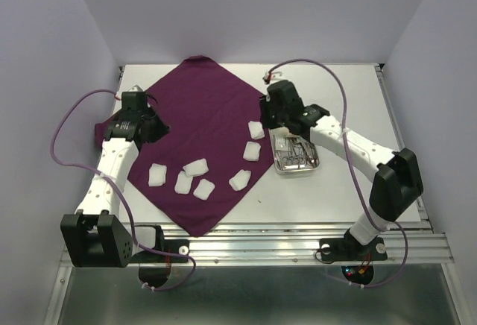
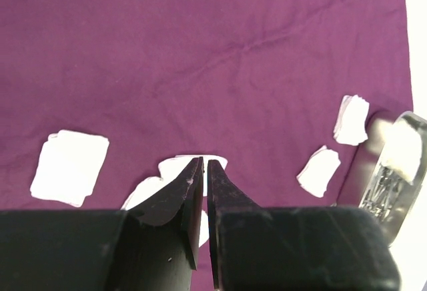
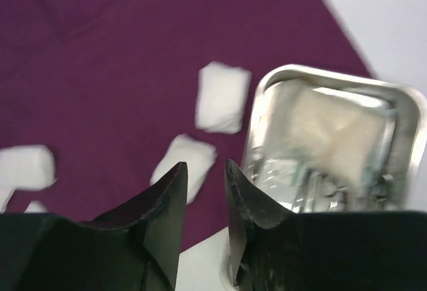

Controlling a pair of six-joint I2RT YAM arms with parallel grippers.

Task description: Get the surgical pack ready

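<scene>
A purple cloth [image 1: 194,101] lies on the white table with several white gauze pads [image 1: 156,175] on it. A steel tray [image 1: 313,159] at the cloth's right edge holds a pale folded pad [image 3: 333,127] and metal instruments [image 2: 379,187]. My left gripper is over the cloth's left part, its fingertips together; nothing clearly shows between them. My right gripper is raised above the tray's left side and the nearby pads, its fingers part open with nothing seen between them; the right wrist view is blurred.
Bare white table [image 1: 358,94] lies right of the tray and in front of it. Grey walls enclose the table on the back and sides, and a metal rail runs along the front edge.
</scene>
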